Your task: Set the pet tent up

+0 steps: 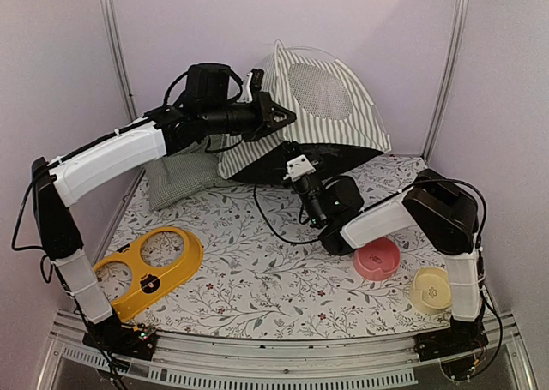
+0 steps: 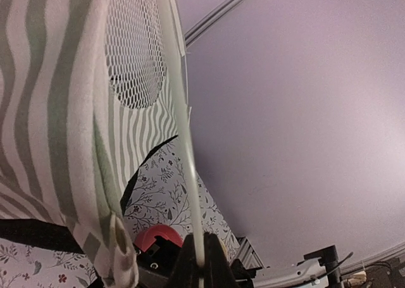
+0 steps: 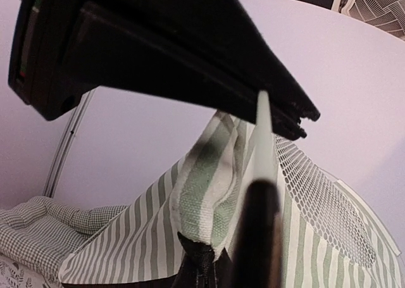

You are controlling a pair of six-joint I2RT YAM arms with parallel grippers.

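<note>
The green-and-white striped tent (image 1: 330,129) stands part-raised at the back, with a mesh window and a black lower edge. A pale pole (image 2: 187,149) rises from my left gripper, which is shut on it. In the right wrist view, the left gripper's dark fingers (image 3: 190,66) grip that pole from above, and its dark end cap (image 3: 256,218) points down, blurred. Just beside this cap, my right gripper is shut on the tent's gathered corner (image 3: 201,228), where striped cloth meets black edging. The cap and the corner look apart.
A grey checked cushion (image 1: 176,184) lies to the left of the tent. In front are a yellow bowl stand (image 1: 176,274), a pink bowl (image 1: 377,259) and a yellow bowl (image 1: 431,290). The middle of the patterned floor (image 1: 249,287) is clear.
</note>
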